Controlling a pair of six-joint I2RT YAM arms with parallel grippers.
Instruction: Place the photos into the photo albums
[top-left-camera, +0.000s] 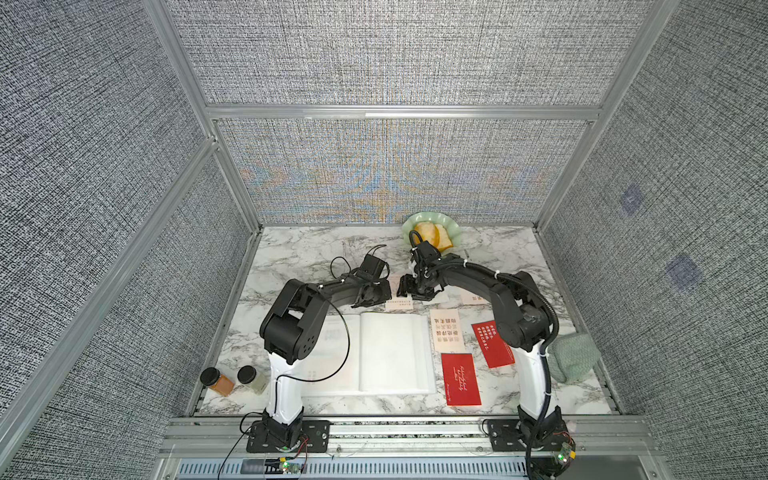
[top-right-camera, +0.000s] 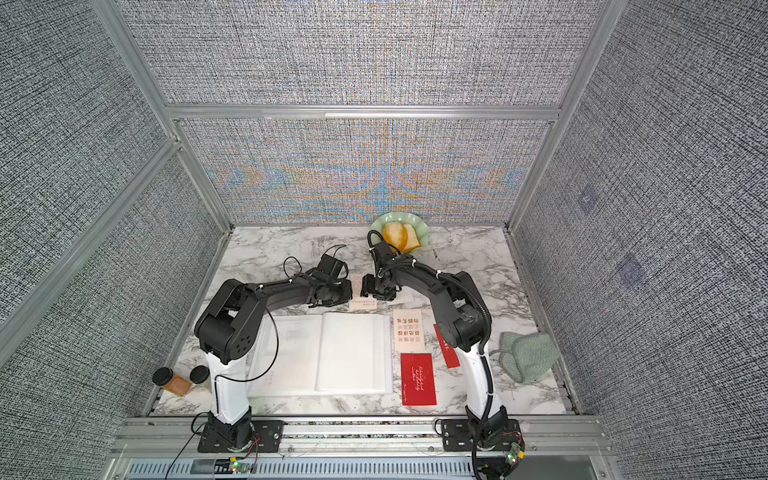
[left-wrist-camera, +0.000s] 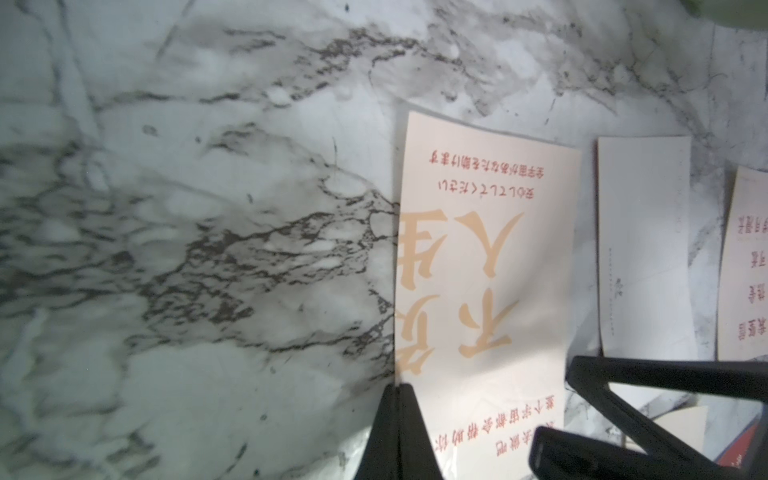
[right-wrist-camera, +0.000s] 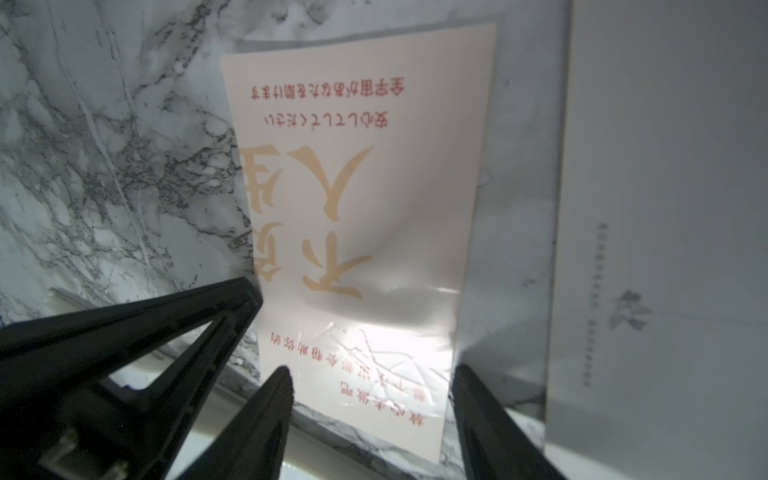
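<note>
A cream photo card with tan and red characters (left-wrist-camera: 488, 280) lies behind the open white album (top-left-camera: 396, 352). At the card's left edge, my left gripper is shut with its tips together; whether the thin edge is caught between them cannot be made out. My right gripper stands open over the card's near end, one finger on either side of it. Beside that card is a white card (right-wrist-camera: 672, 160). Another character card (top-left-camera: 448, 329) and two red cards (top-left-camera: 461, 379) (top-left-camera: 493, 344) lie right of the album.
A green bowl of bread (top-left-camera: 456, 229) stands at the back. Two dark-lidded jars (top-left-camera: 217, 381) (top-left-camera: 250, 377) are at the front left, and a grey-green cloth (top-left-camera: 573, 357) rests at the right. Bare marble (left-wrist-camera: 224, 240) spreads left of the cream card.
</note>
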